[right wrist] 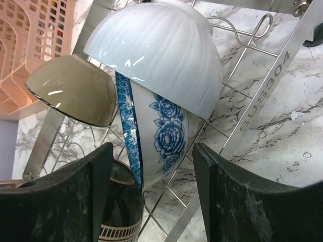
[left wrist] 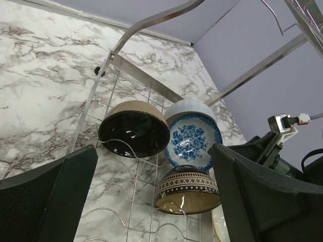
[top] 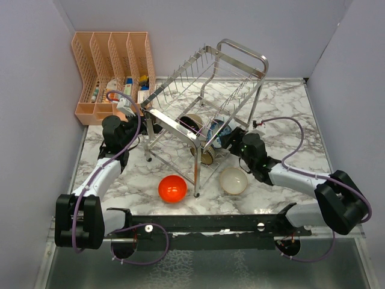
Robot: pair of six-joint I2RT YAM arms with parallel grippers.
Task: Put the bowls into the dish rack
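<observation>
On the rack's (top: pixel 197 158) lower level sit a black-and-tan bowl (left wrist: pixel 132 135), a blue floral bowl (left wrist: pixel 191 141) topped by a pale bowl (right wrist: pixel 157 58), and a patterned bowl (left wrist: pixel 186 191). An orange bowl (top: pixel 172 190) and a cream bowl (top: pixel 233 181) lie on the marble in front. My open left gripper is at the rack's left end, empty, looking across these bowls. My right gripper is open at the right side, its fingers just before the blue floral bowl, the dark patterned bowl below.
A peach divided organiser (top: pixel 112 72) with small items stands at the back left. Grey walls bound the marble table (top: pixel 287 108). The rack's upper level is empty, and free marble shows at the right rear.
</observation>
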